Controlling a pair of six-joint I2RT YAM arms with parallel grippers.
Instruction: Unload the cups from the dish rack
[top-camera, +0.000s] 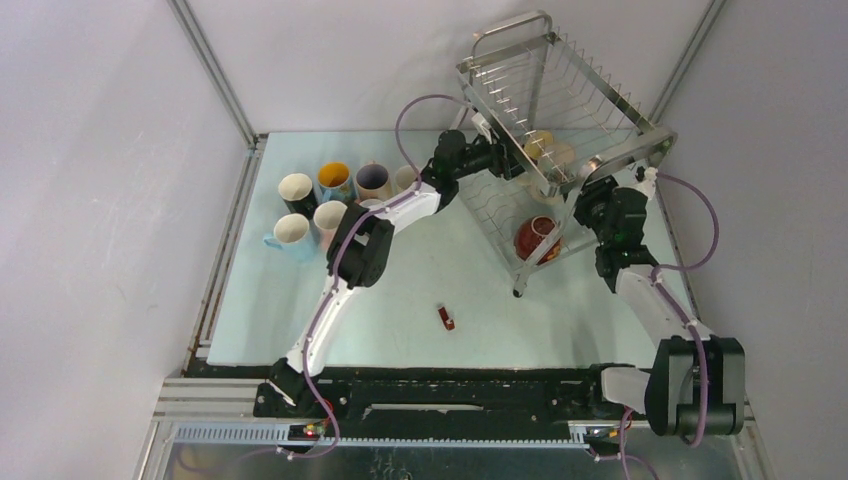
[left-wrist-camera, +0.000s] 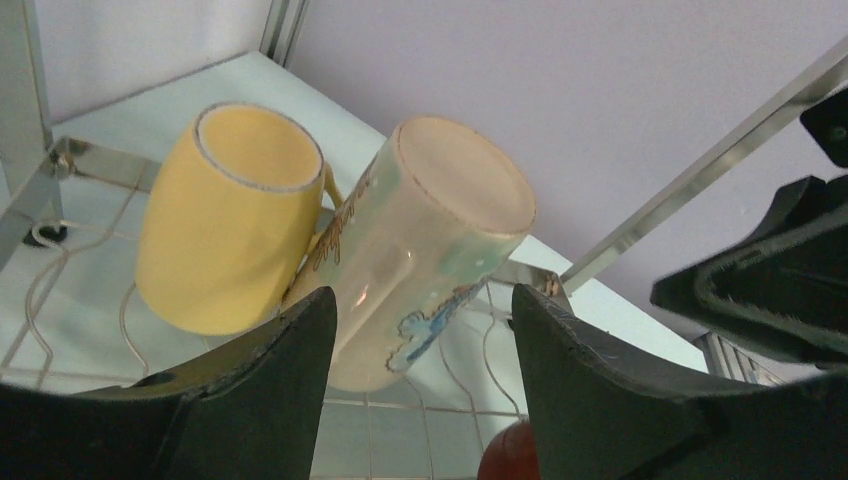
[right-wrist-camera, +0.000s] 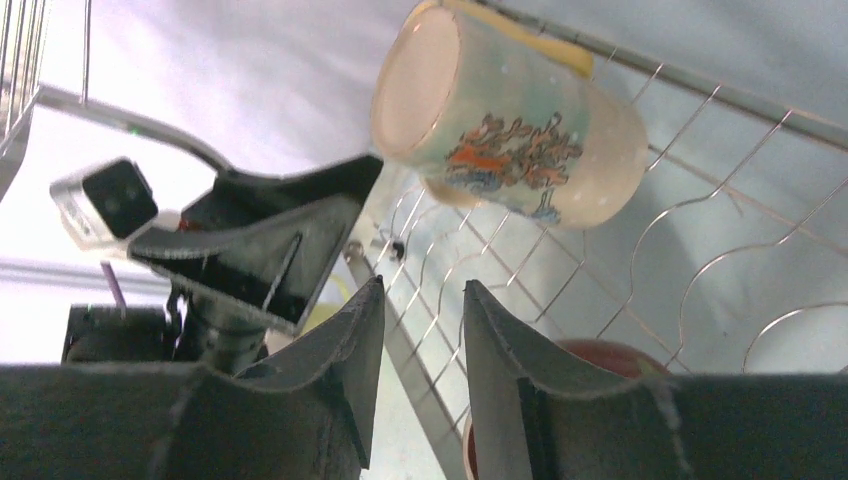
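In the left wrist view a yellow mug and a pale patterned cup lie tilted on the wire rack; the pale one also shows in the right wrist view. My left gripper reaches under the top shelf from the left, fingers apart with nothing between them, short of both cups. My right gripper comes in from the rack's right, fingers part open and empty, above a red-brown item. That red-brown item also shows on the lower rack in the top view.
Several mugs stand at the table's left rear, left of my left arm. A small red object lies on the table's front middle, which is otherwise clear. The rack's posts and rails closely surround both grippers.
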